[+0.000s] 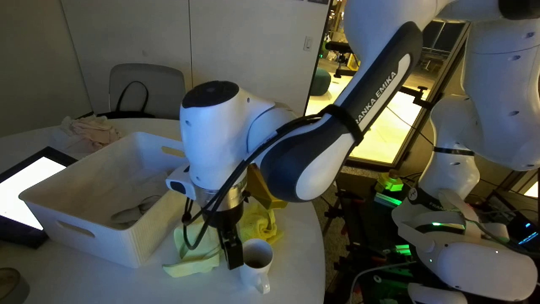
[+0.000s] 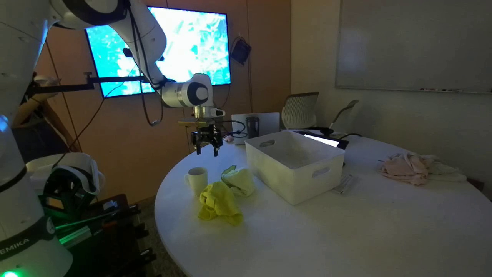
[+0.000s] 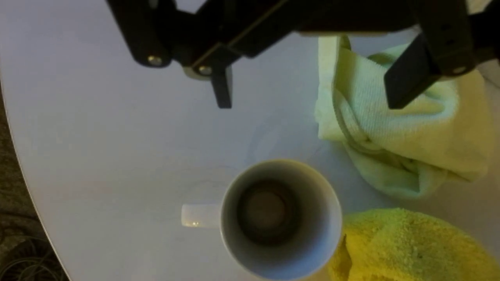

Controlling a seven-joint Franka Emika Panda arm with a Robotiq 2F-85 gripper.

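My gripper is open and empty, held above the round table. Its dark fingers stand wide apart in the wrist view. A white mug stands upright on the table, its handle toward the table edge and its inside dark at the bottom. In exterior view 2 the gripper hangs higher than the mug. A pale green cloth lies crumpled, partly beneath one finger in the wrist view. Close beside the mug is a bunched yellow cloth.
A white bin with handle slots stands beside the cloths; grey cloth lies inside it. Pinkish cloth rests farther along the table. A bright-screened tablet is by the bin. The table has broad free room at its front.
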